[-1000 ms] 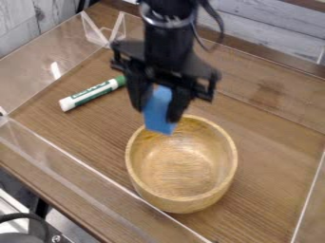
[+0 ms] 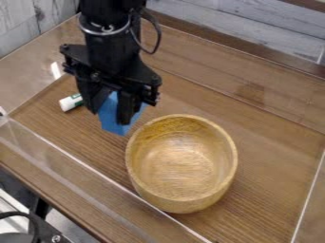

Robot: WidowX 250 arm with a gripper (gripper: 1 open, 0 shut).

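The black gripper [image 2: 112, 95] hangs over the wooden table at upper left of centre, holding a blue object [image 2: 118, 114] between its fingers. The object is partly hidden by the gripper. A round tan bowl [image 2: 181, 163] sits on the table to the lower right of the gripper, with nothing visible inside it.
A small white-and-green item [image 2: 71, 102] lies left of the gripper. The table's right and back areas [image 2: 241, 76] are clear. Edges border the table at left and right, and a dark cable crosses the lower left corner.
The gripper has moved left with the blue object, from above the bowl to a spot at the bowl's upper left.
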